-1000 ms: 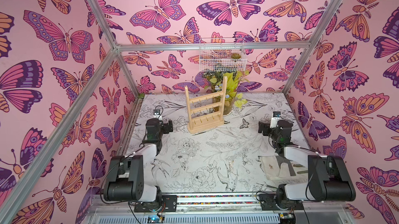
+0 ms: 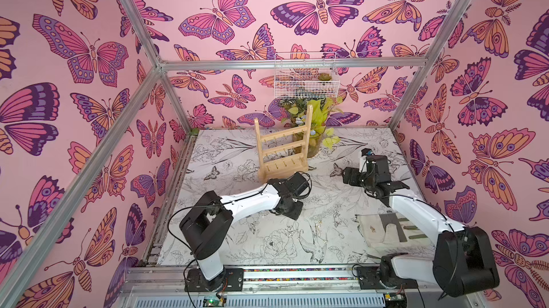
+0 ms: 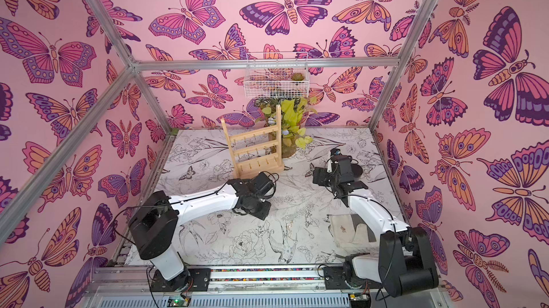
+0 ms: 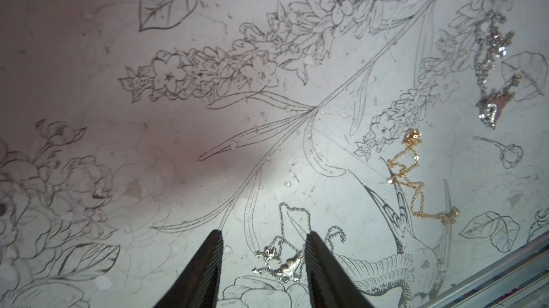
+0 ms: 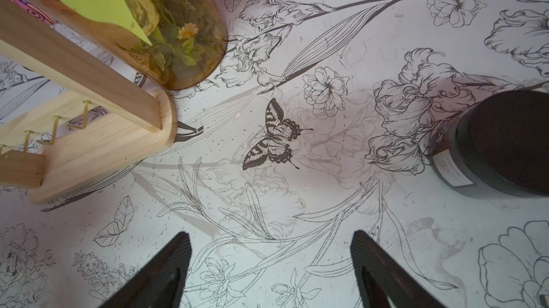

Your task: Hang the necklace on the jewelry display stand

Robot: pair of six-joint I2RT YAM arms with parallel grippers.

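Three small chain necklaces lie apart on the floral tabletop in the left wrist view: a silver one (image 4: pixel 286 259) low in the middle, a gold one (image 4: pixel 409 179) to its right, and another silver one with a pinkish pendant (image 4: pixel 493 73) at far right. My left gripper is above the table, open, its fingers either side of the nearest silver necklace in that view, nothing held. The wooden display stand (image 2: pixel 283 162) with rows of hooks (image 5: pixel 56 128) stands upright at the back. My right gripper hangs open and empty over bare table, right of the stand.
A glass vase of flowers (image 5: pixel 171 39) stands right behind the stand. A dark-lidded jar (image 5: pixel 497 142) sits at the right in the right wrist view. A beige cloth item (image 2: pixel 394 229) lies at front right, and a white wire basket (image 2: pixel 306 88) hangs on the back wall.
The left arm has swung from the left side rightward and forward of the stand, its gripper turning down toward the necklaces. The right arm has shifted slightly left.
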